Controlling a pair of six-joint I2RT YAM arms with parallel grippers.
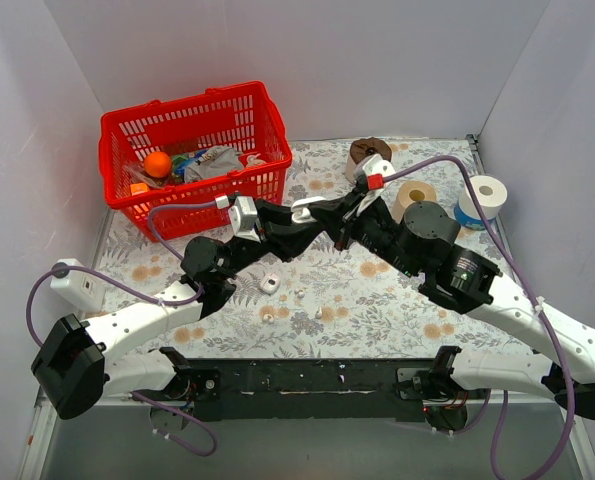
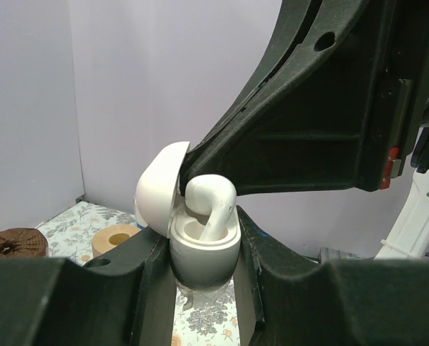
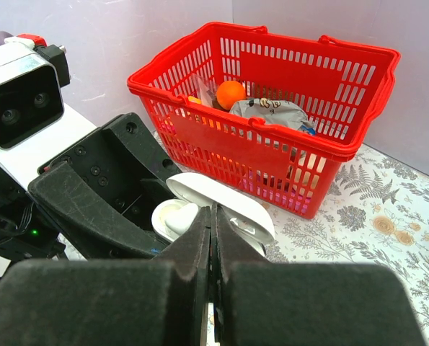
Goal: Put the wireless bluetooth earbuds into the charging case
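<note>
The white charging case (image 1: 302,213), its lid raised, is held above the table with my left gripper (image 1: 299,230) shut on it. In the left wrist view, a white earbud (image 2: 213,202) sits in the case, its rounded head sticking up and its stem slanting into the opening. Whether it is fully down is unclear. My right gripper is shut, its tips at the case between the lid (image 3: 221,198) and the earbud; nothing shows between them. On the table lie another white case-like piece (image 1: 270,284) and small white pieces (image 1: 300,294), too small to identify.
A red basket (image 1: 192,110) with an orange and packets stands at the back left. Rolls of tape (image 1: 415,195) stand at the back right. The patterned table has free room in front of the rolls.
</note>
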